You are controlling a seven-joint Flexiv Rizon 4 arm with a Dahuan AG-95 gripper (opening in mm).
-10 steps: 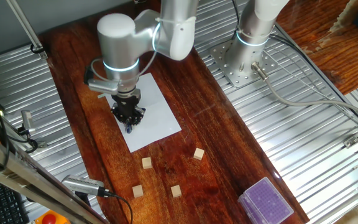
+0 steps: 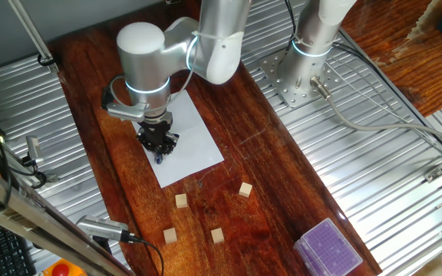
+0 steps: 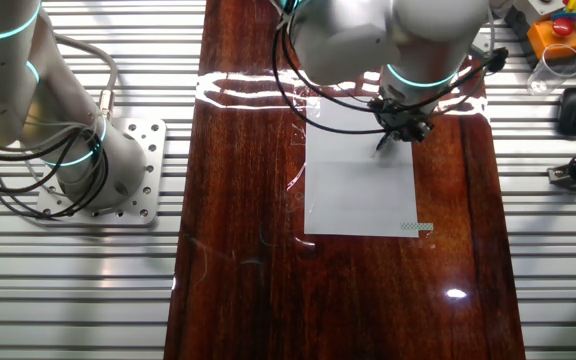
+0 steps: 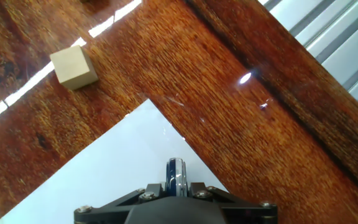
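Observation:
In the wrist view a dark, shiny pen-like object [image 4: 176,176] stands between the fingers of my gripper, which is shut on it. Beneath lies a white sheet of paper [image 2: 194,146], flat on the wooden table, and no marks can be made out on it. Exterior view 1 has my gripper [image 2: 159,146] low over the paper's left edge, the pen's tip [image 2: 159,159] pointing down. From exterior view 2 the gripper [image 3: 405,128] is over the paper [image 3: 358,190] near its upper right side. Whether the tip touches the paper is unclear.
Several small wooden blocks, one of them a near block [image 2: 181,201], lie beyond the paper. A purple box [image 2: 330,249] stands at the table's lower right corner. A camera [image 2: 103,228] is mounted at the left edge. Bare wood surrounds the blocks.
The upper arm and wrist housing have shifted slightly, the housing a little left and down. The gripper and pen stay at nearly the same spot over the paper; the blocks have not moved.

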